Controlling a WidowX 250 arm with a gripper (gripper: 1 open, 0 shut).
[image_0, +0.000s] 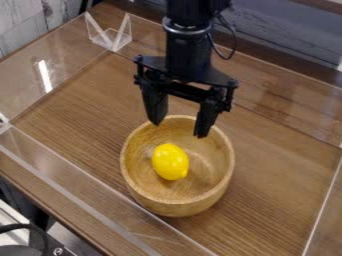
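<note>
My black gripper (179, 120) hangs from the top centre over the back part of a round tan bowl (213, 185). Its two fingers point downward and stand apart, open, with nothing visible between them. A yellow egg-shaped object (171, 161) lies inside the bowl, in front of and below the fingers.
A clear, angular wire-like object (110, 30) stands at the back left. The wooden table (274, 170) is otherwise clear to either side of the bowl. A dark cable shows at the lower left corner.
</note>
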